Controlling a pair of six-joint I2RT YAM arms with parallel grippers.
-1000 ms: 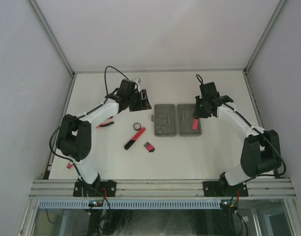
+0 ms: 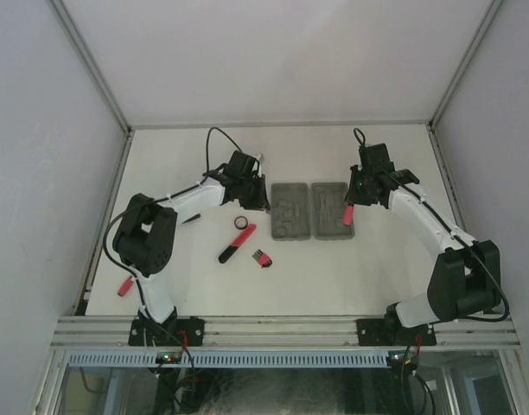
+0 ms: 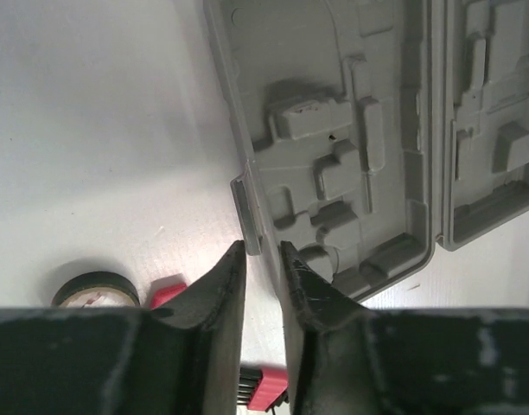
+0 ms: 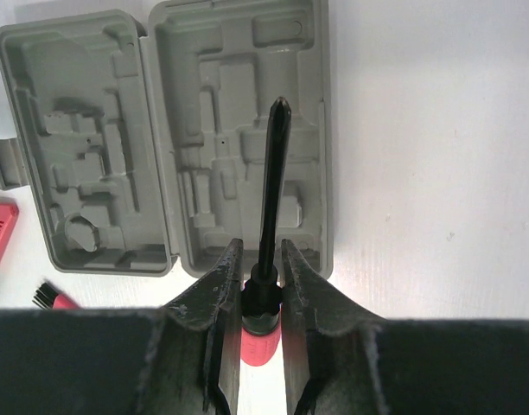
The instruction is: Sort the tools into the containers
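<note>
The grey open case has a left half (image 2: pixel 289 225) and a right half (image 2: pixel 333 226) mid-table. My left gripper is at the left half's outer rim, by its latch (image 3: pixel 246 216), fingertips part open with nothing held between them. My right gripper is shut on a red-handled screwdriver (image 4: pixel 274 164), held over the right half. Left of and below the case lie a tape roll (image 2: pixel 241 222), a red-and-black tool (image 2: pixel 238 244) and a red tool with black prongs (image 2: pixel 262 258).
A red tool (image 2: pixel 125 285) lies near the front left, and a dark tool (image 2: pixel 192 218) is partly under the left arm. The back of the table and the area in front of the case are mostly clear.
My left gripper has moved right and toward the case, its fingertips now at the left rim. My right gripper has shifted slightly rightward with the screwdriver.
</note>
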